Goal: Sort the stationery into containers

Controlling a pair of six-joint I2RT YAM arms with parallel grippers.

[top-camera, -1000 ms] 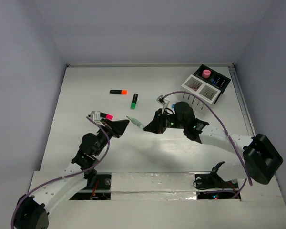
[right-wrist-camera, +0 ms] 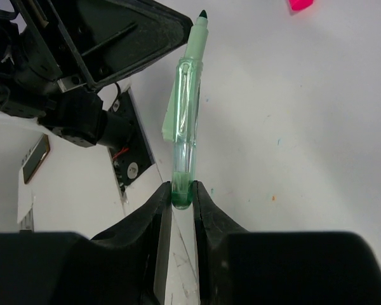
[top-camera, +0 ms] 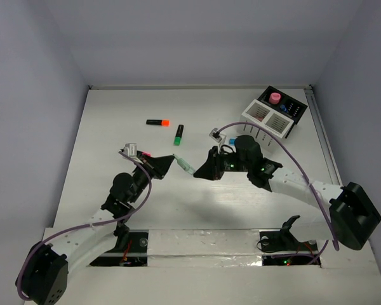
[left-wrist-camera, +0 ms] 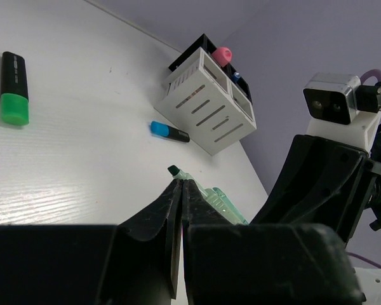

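Note:
A pale green clear-bodied pen (right-wrist-camera: 185,114) with a bare dark tip is held by its rounded end in my right gripper, which is shut on it. In the top view the pen (top-camera: 184,165) spans the short gap between both grippers. My left gripper is shut with nothing between its fingers; the pen (left-wrist-camera: 213,198) lies outside them, its tip close by. A black-and-green marker (top-camera: 178,135), a black-and-orange marker (top-camera: 158,122) and a blue-and-black marker (left-wrist-camera: 170,131) lie on the table. A pink-capped marker (right-wrist-camera: 300,4) is partly out of view.
A white slotted container (top-camera: 267,119) stands at the back right. Behind it, a black box (top-camera: 291,107) holds a pink item (top-camera: 275,98) and something blue. The table's back left is mostly clear.
My left gripper has moved slightly right. Its fingers closed right next to the pen's dark tip but did not catch it. The right gripper keeps its hold while the pen has swung a little to a different angle.

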